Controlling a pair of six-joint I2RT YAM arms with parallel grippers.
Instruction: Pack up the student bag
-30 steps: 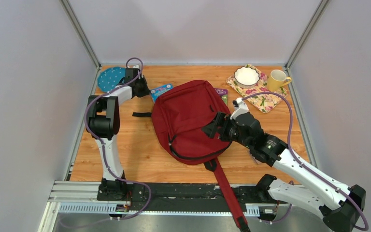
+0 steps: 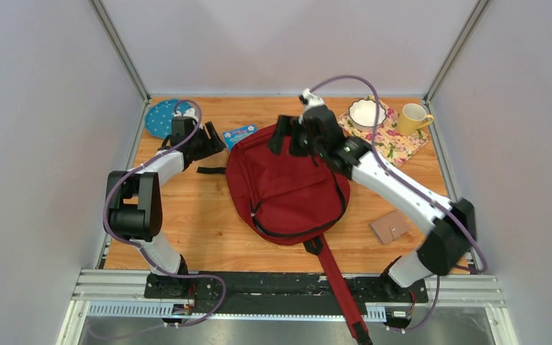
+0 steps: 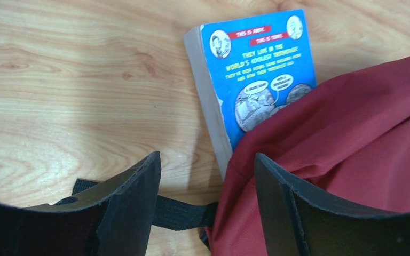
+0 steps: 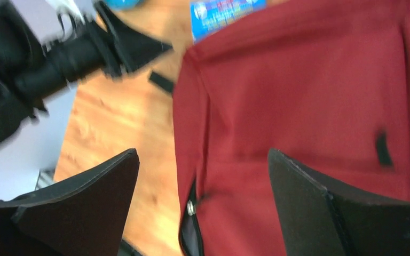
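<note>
Flat in the middle of the table lies the dark red bag (image 2: 280, 194), its strap hanging over the front edge. A thick blue book (image 3: 261, 64) is partly covered by the bag's upper left edge; in the top view the book (image 2: 238, 135) peeks out there. My left gripper is open just to the left of the bag, nothing between its fingers, the book beyond its tips. Over the bag's upper part hangs my right gripper (image 2: 283, 135), open and empty; the right wrist view is blurred, with bag fabric (image 4: 299, 96) below it.
At the back right, a white bowl (image 2: 366, 113) and a yellow mug (image 2: 412, 118) stand on a floral mat (image 2: 395, 150). A brown pouch (image 2: 389, 226) lies at the right. A blue dotted plate (image 2: 159, 118) is at the back left. The left front of the table is clear.
My right arm has swung from the bag's right side up and leftward over its top, uncovering the brown pouch and hiding the purple book. The left gripper shifted slightly and turned.
</note>
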